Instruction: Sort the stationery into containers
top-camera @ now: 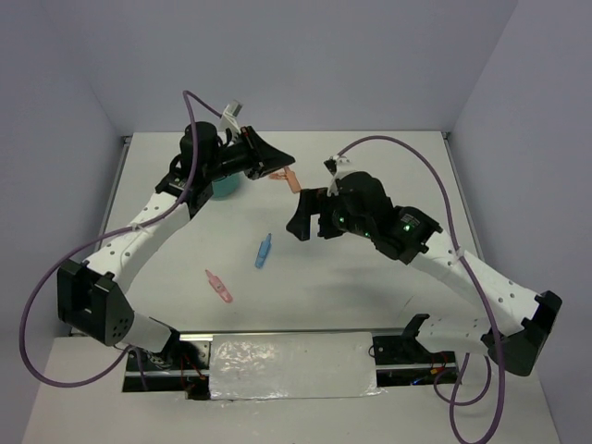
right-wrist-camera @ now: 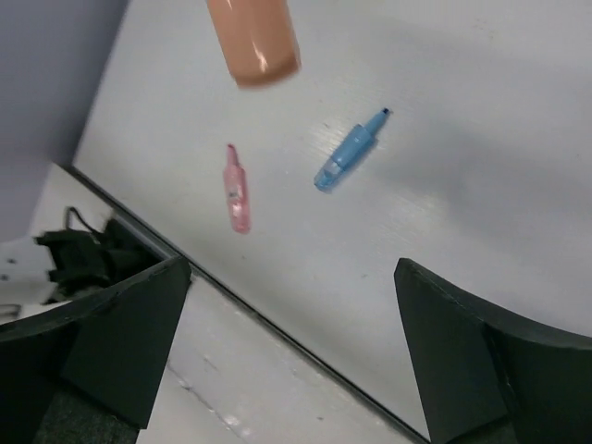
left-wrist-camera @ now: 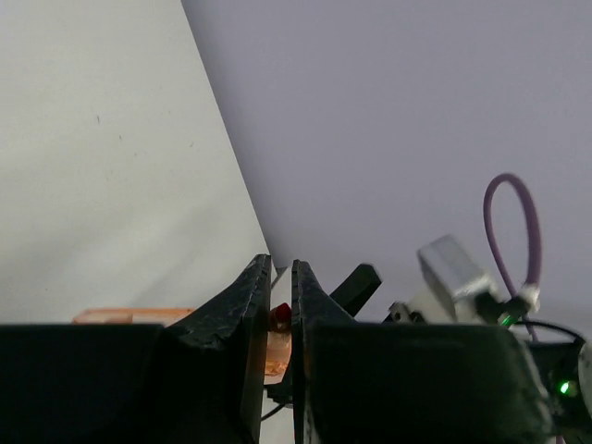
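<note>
My left gripper (top-camera: 285, 166) is shut on an orange marker (top-camera: 293, 182), raised over the back middle of the table; the marker also fills the top of the right wrist view (right-wrist-camera: 254, 42). Below and right of it, my right gripper (top-camera: 305, 215) stands open and empty. A blue marker (top-camera: 264, 250) lies mid-table and a pink marker (top-camera: 218, 286) lies nearer the front left. A teal container (top-camera: 226, 188) stands at the back left, partly hidden behind the left arm.
The white table (top-camera: 370, 287) is clear at the right and front middle. Walls border the sides and back; a rail runs along the front edge.
</note>
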